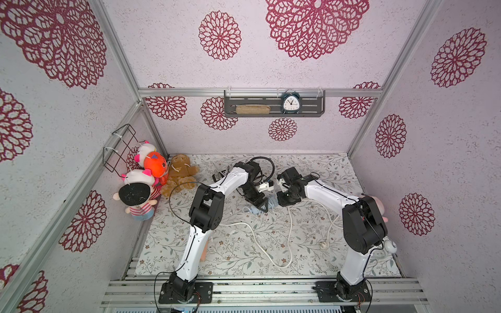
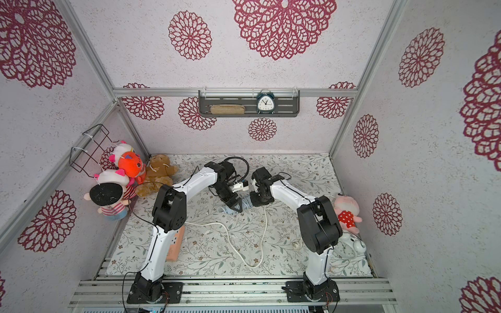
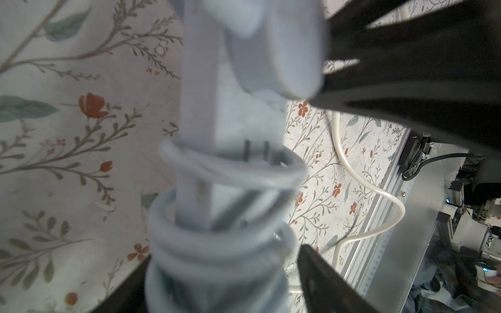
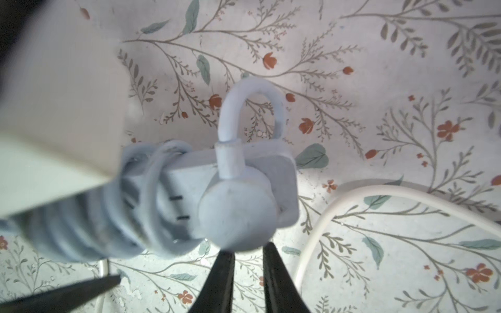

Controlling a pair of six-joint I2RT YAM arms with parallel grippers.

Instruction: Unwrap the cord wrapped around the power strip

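The pale blue power strip has its cord coiled in several loops around it, its plug and a cord loop at the end near my right gripper. My left gripper is over the strip's left part, its blurred fingers low around the coils; how far open is hard to tell. My right gripper is at the strip's right end, where dark fingertips meet the plug; its grip is partly hidden under the plug.
A white cable curves across the front of the table. Plush toys crowd the left side; a pink plush sits at the right. A shelf hangs on the back wall.
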